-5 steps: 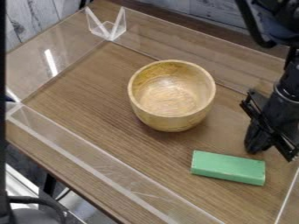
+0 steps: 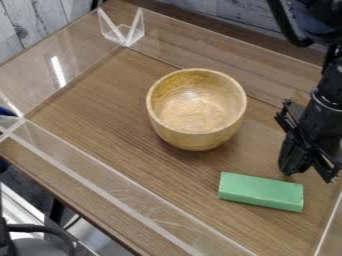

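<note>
My black gripper (image 2: 291,160) is low at the right, just above the table behind a green block (image 2: 261,191), apart from it. Its fingers appear shut, with nothing visible between them. The green block lies flat near the front right. A round light wooden bowl (image 2: 197,135) stands left of the gripper, near the middle of the table.
The wooden table (image 2: 100,120) is clear on the left and behind the bowl. A small clear plastic object (image 2: 123,30) sits at the back left. Dark robot parts (image 2: 24,238) show at the lower left, off the table.
The gripper and its arm have shifted very slightly. The bowl and green block have not moved.
</note>
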